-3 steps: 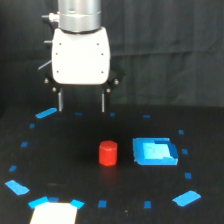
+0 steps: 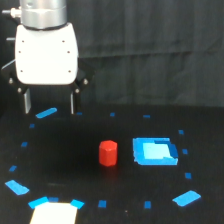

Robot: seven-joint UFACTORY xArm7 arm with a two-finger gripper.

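Observation:
My gripper [image 2: 50, 108] hangs in the upper left of the camera view, under the white body of the arm. Its two thin dark fingers stand wide apart, and nothing shows between them. Well to the lower right of the fingers, a small red block [image 2: 108, 153] rests on the black tabletop, not touched by the gripper. A shallow blue tray [image 2: 140, 151] lies to the right of the block, with a pale, whitish patch inside it.
Several small blue tape marks dot the black table [image 2: 90, 185]. Longer blue strips lie toward the edges, such as the strip [image 2: 186, 198] at lower right. A pale square [image 2: 52, 213] sits at the bottom left. Between block and tray the surface is clear.
My gripper has shifted left across the view, from above the left of the red block to farther away from it. Block and tray have stayed in place; the fingers remain apart.

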